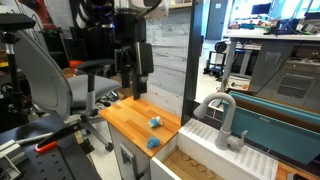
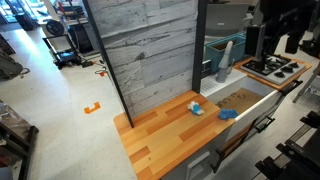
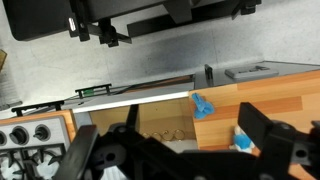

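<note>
High above the wooden counter (image 1: 131,116), my gripper (image 1: 110,92) hangs with its black fingers spread wide. In the wrist view its fingers (image 3: 92,152) stand far apart, and nothing is between them. Two small blue items lie on the counter: a light blue and white one (image 2: 195,107) nearer the wall panel, and a darker blue one (image 2: 227,113) by the edge of the recess. My gripper touches neither. The recess (image 3: 160,123) has a brown floor with a few small ring-like shapes on it.
A grey faucet (image 1: 227,112) rises behind the recess. A stove top with burners (image 2: 272,67) lies at its far side. The grey wood panel (image 2: 155,65) stands upright along the counter's back. Left of the counter is an office chair (image 1: 70,90).
</note>
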